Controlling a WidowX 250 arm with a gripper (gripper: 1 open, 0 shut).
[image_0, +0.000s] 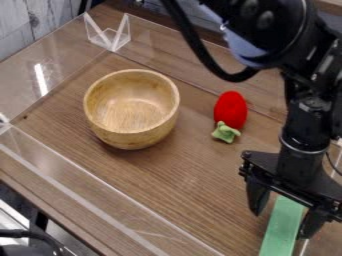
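Observation:
My black gripper (287, 192) is at the lower right, low over a long light-green object (281, 236) that runs from between its fingers toward the bottom edge. The fingers look somewhat apart; whether they grip the green object I cannot tell.
A wooden bowl (131, 105) sits at the upper left. A red object (231, 108) and a small green item (227, 131) lie at the upper middle. A clear plastic item (110, 30) is at the back left. The middle front of the table is clear.

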